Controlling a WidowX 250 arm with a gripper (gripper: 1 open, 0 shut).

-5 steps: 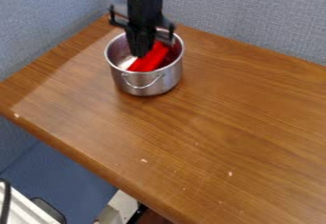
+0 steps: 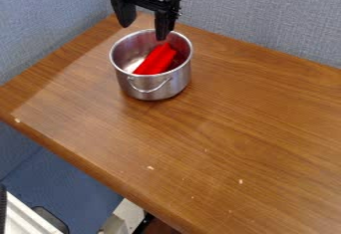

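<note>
A steel pot with a wire handle stands on the wooden table. A red elongated object lies inside it, tilted along the pot. My black gripper is open above the pot at the top of the view, its two fingers apart with nothing between them.
Grey padded walls border the table at the back and left. The right and front of the table are clear. A white object sits below the table at the lower left.
My gripper rose out of the pot to the top of the view. The red object stays in the pot.
</note>
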